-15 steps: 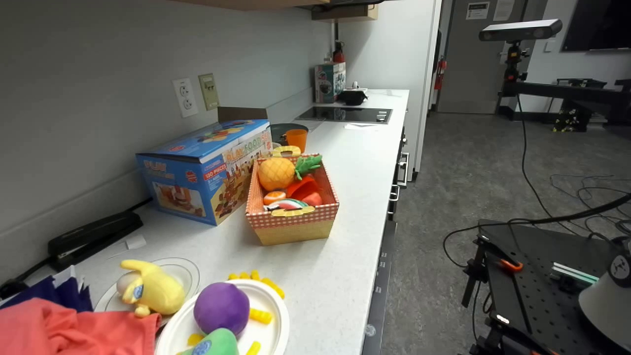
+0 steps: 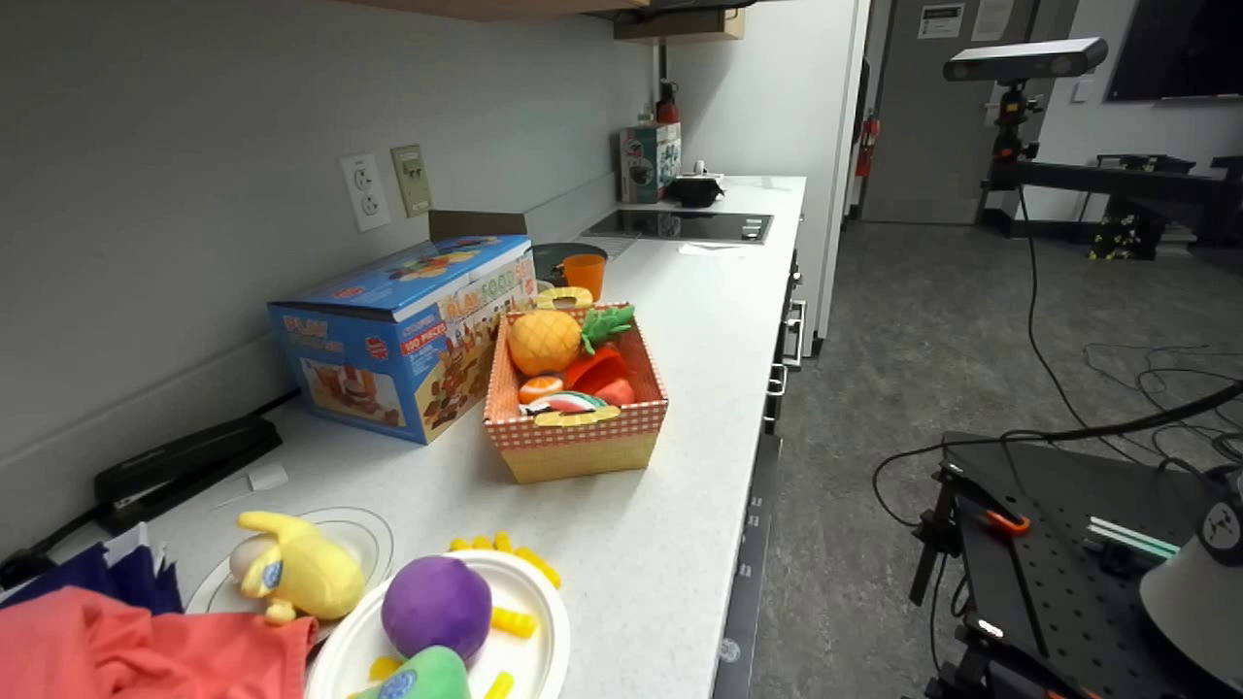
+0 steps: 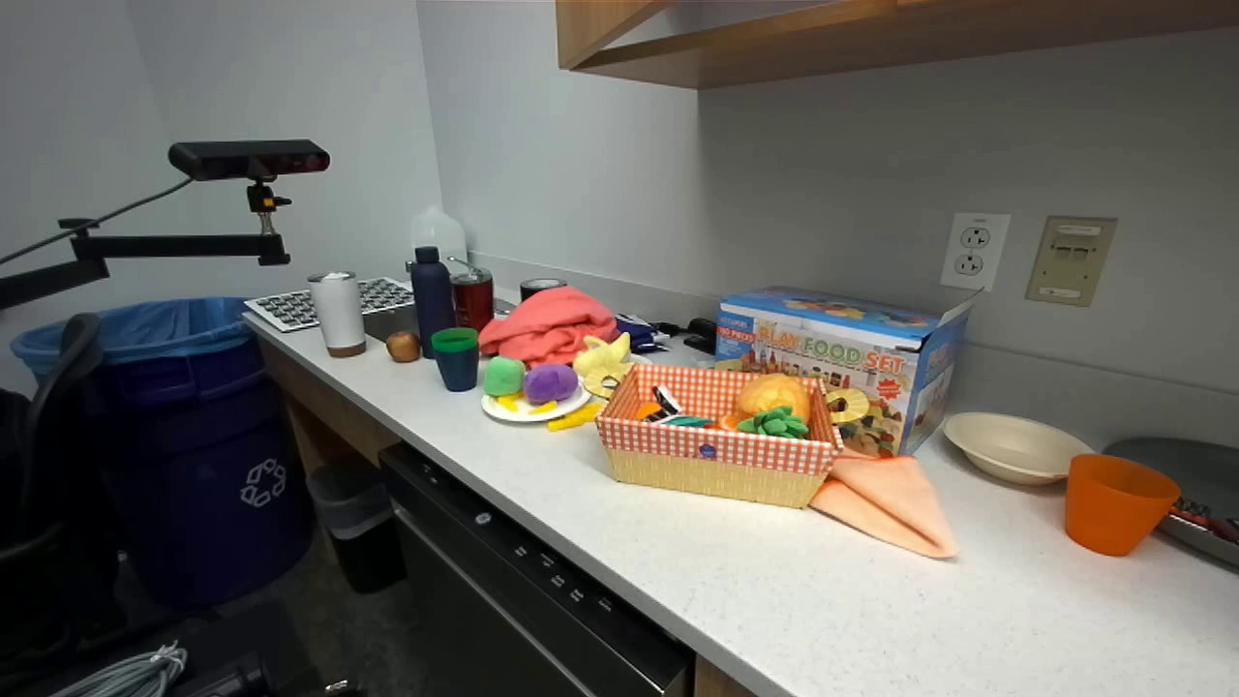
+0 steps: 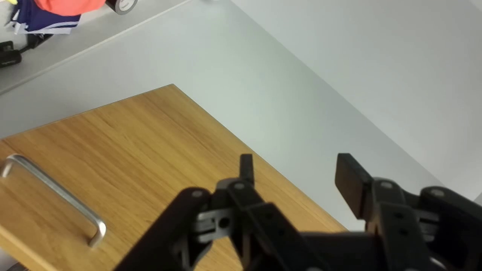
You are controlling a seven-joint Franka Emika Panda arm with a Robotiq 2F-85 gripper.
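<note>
In the wrist view my gripper faces a wooden cabinet door [image 4: 149,149] with a metal handle [image 4: 56,194] to the left. Its two dark fingers stand well apart, and nothing is between them. Neither exterior view has the gripper in it. On the counter, a checkered basket [image 2: 588,462] holds a toy pineapple [image 2: 544,342] and other play food. A white plate [image 2: 550,664] carries a purple plush [image 2: 437,606], a green plush [image 2: 425,678] and yellow pieces. Beside the plate lies a yellow plush [image 2: 309,567].
A blue play food box [image 2: 361,349] stands against the wall behind the basket. An orange cup [image 3: 1117,501], a beige bowl [image 3: 1012,449] and a peach napkin [image 3: 889,500] are to the basket's right. The front counter strip is clear. An upper cabinet [image 3: 929,35] overhangs the counter.
</note>
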